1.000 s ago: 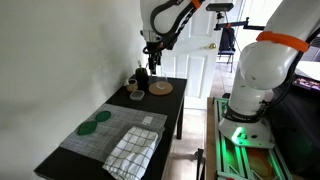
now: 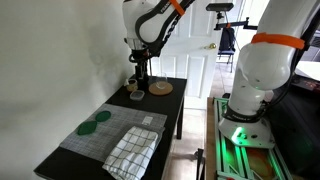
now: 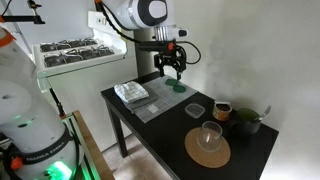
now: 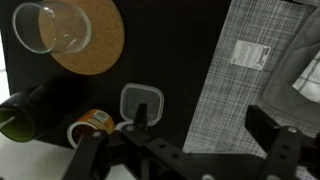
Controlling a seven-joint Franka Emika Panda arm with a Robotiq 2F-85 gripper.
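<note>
My gripper hangs open over the table with nothing between its fingers, one of which shows on the left (image 4: 141, 117). Close to that finger lies a small clear container (image 4: 142, 103). A brown-and-white cup (image 4: 92, 122) stands beside it, next to a black pot (image 4: 28, 115) with something green in it. On a round cork mat (image 4: 104, 50) is a clear glass (image 4: 65, 30). In exterior view 2, two green pieces (image 3: 178, 87) rest on the grey mat (image 3: 160, 101), partly behind the gripper, near a folded white checked towel (image 3: 131, 91).
The black table (image 3: 160, 130) has bare room in front of the grey mat. A white wall (image 2: 50, 70) runs along one long side. The white stove (image 3: 80, 55) stands beyond the towel end.
In exterior view 1 the arm and gripper have shifted left, away from above the cork mat and toward the clear container. The objects on the table have not moved.
</note>
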